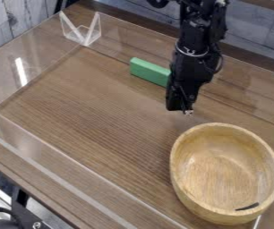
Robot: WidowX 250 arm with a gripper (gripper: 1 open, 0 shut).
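My gripper (185, 100) hangs low over the wooden table at the upper middle right, its fingers close together with nothing visible between them. A green block (148, 69) lies just behind it to the left, partly hidden by the arm. A round beige bowl (223, 156) sits at the lower right, in front of the gripper.
The table (80, 125) is clear across its left and middle. A clear V-shaped stand (82, 29) stands at the back left corner, and a wall (259, 36) runs along the back.
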